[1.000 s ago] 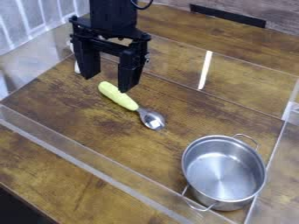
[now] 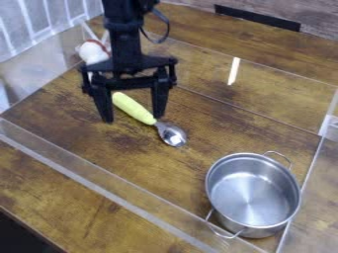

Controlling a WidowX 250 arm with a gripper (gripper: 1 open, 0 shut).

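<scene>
My black gripper (image 2: pixel 129 97) hangs blurred over the left middle of the wooden table, fingers spread open, the spoon's yellow handle visible between them. Beneath it, a spoon with a yellow handle (image 2: pixel 133 109) and silver head (image 2: pixel 171 134) lies diagonally on the table. The gripper partly covers the handle's upper left; whether they touch I cannot tell.
A steel pot (image 2: pixel 250 193) stands at the front right. A white object (image 2: pixel 94 51) is at the back left, partly behind the arm. Clear plastic walls edge the table (image 2: pixel 79 203). The middle right is mostly bare.
The gripper has moved down in the view and rotated, now sitting lower around the spoon's handle. The spoon and pot look unmoved.
</scene>
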